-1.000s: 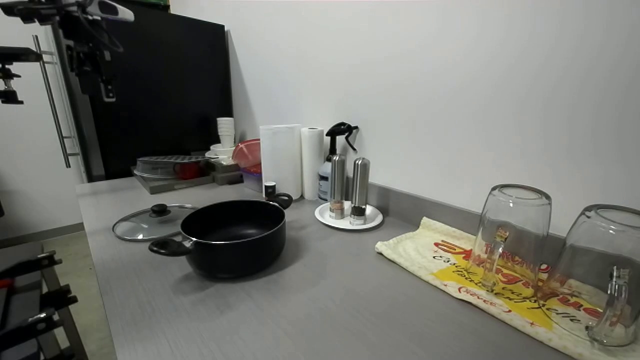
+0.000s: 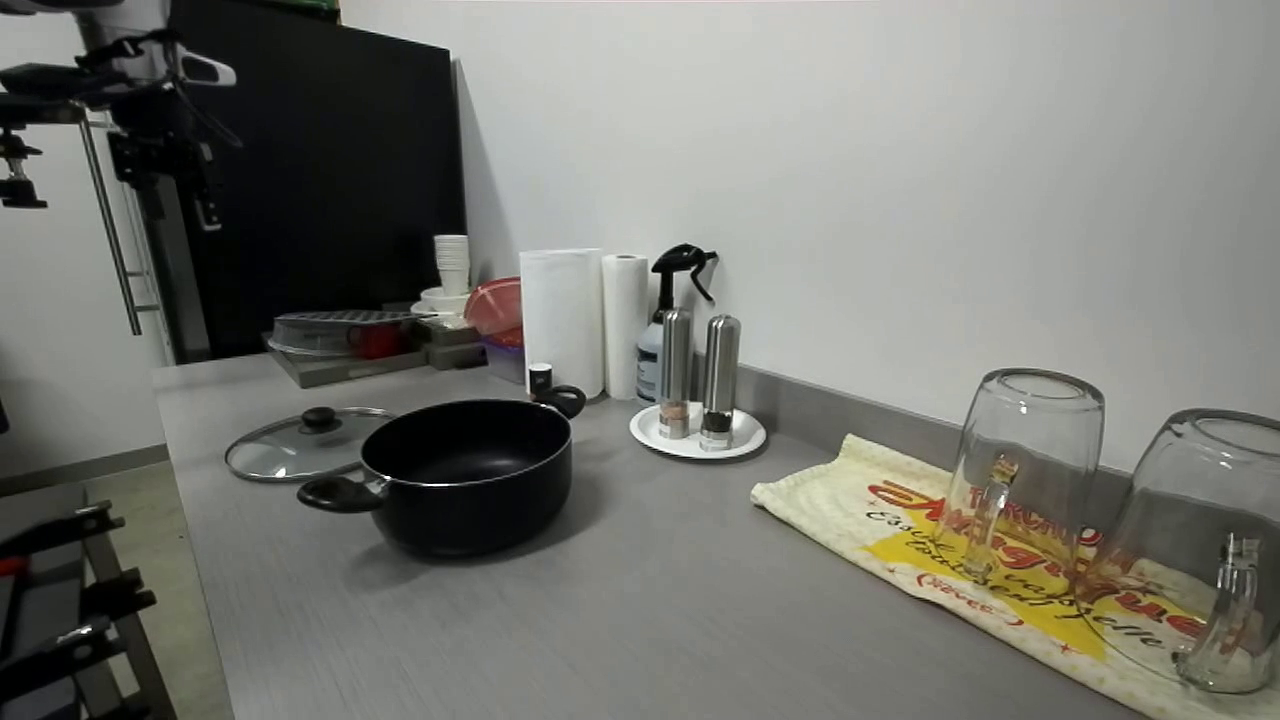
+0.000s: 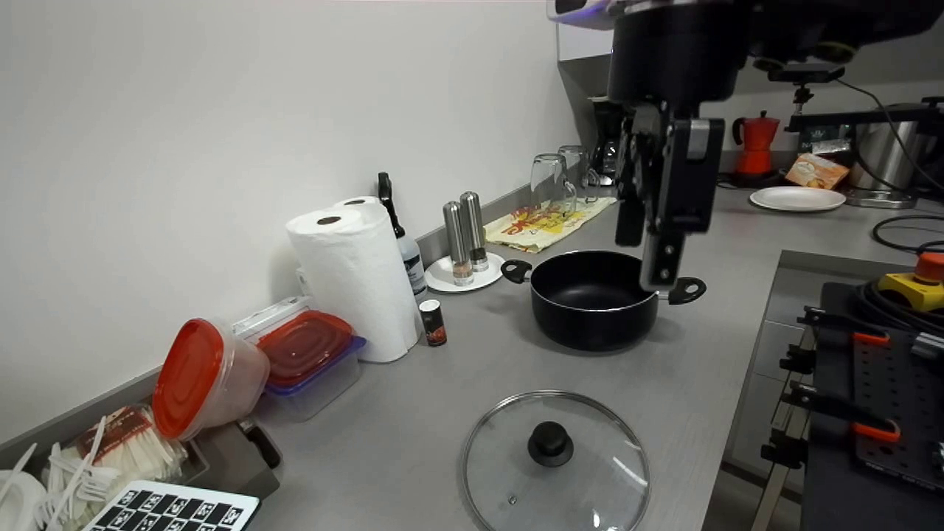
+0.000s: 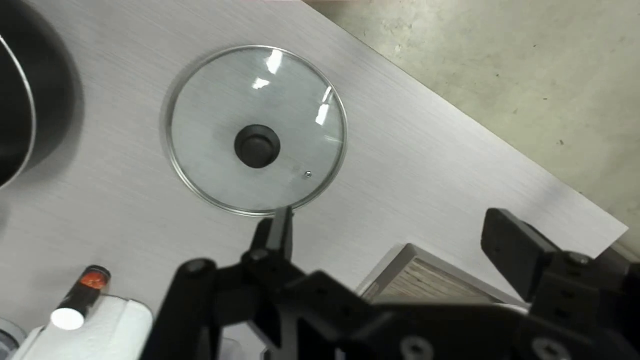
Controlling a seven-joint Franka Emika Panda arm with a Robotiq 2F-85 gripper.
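Note:
A glass lid [image 4: 207, 132] with a silver rim and a round black knob [image 4: 256, 146] lies flat on the grey counter, knob up. My gripper is open and empty; in the wrist view its left finger [image 4: 279, 234] overlaps the lid's lower rim, while the right one stands far off over bare counter. Exterior view 1 has the gripper high above the counter at upper left, clear of the lid. A black two-handled pot [image 2: 474, 510], uncovered and with no contents showing, sits beside the lid [image 3: 504, 460].
Paper towel rolls [image 3: 349, 274], a small black shaker [image 3: 433, 322] and a white plate with two mills [image 3: 464, 243] line the wall side. Food containers [image 3: 212, 376] and a tray [image 4: 420, 276] stand past the lid. Upturned glass mugs [image 2: 1020, 480] rest on a towel.
In exterior view 1 my gripper has dropped a little and shifted slightly left. The lid and pot have stayed where they were.

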